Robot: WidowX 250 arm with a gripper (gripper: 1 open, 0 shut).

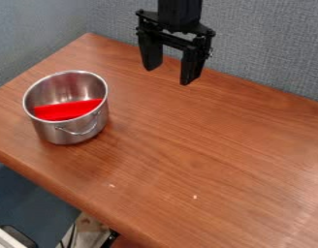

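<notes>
My black gripper [171,60] hangs at the top centre, above the back of the table, its two fingers wide apart with nothing between them. To the left, a steel pot [67,131] with a wire handle stands on the wooden table [201,155]. A red object [69,108] lies inside the pot; its exact shape is hard to tell.
The middle and right of the table are bare. A grey padded wall [266,44] borders the back. The table's left edge runs close by the pot, with dark floor and some cables below it at the lower left.
</notes>
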